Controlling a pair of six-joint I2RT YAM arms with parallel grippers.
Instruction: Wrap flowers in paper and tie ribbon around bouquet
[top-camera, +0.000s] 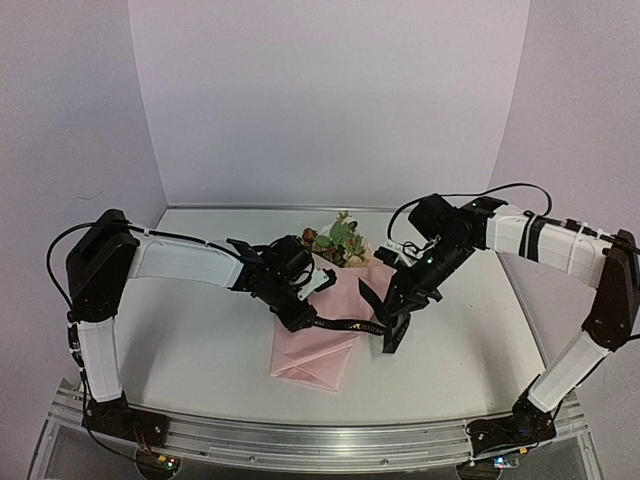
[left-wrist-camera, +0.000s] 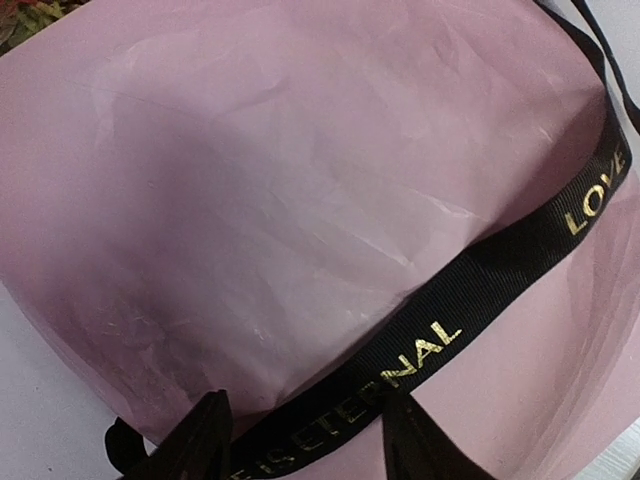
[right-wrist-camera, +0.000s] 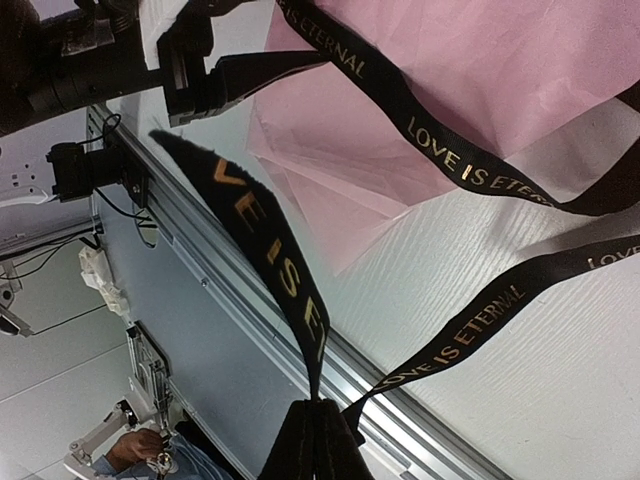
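Observation:
The bouquet lies on the table with its pink wrapping paper (top-camera: 310, 358) toward me and its flowers (top-camera: 338, 240) at the far end. Across the paper runs a black ribbon (left-wrist-camera: 440, 315) with gold "LOVE IS ETERNAL" lettering. Over the paper's left part my left gripper is open, its fingers apart, with the ribbon crossing the gap just beyond the tips. My right gripper is shut on the ribbon (right-wrist-camera: 270, 245) right of the bouquet; one free end sticks up from its tips, while the other stretch loops back over the table toward the paper.
Bare white table (top-camera: 190, 340) surrounds the bouquet, widest on the left and right. A metal rail (top-camera: 320, 437) borders the near edge. Both arms reach in low, their grippers close to each other above the paper.

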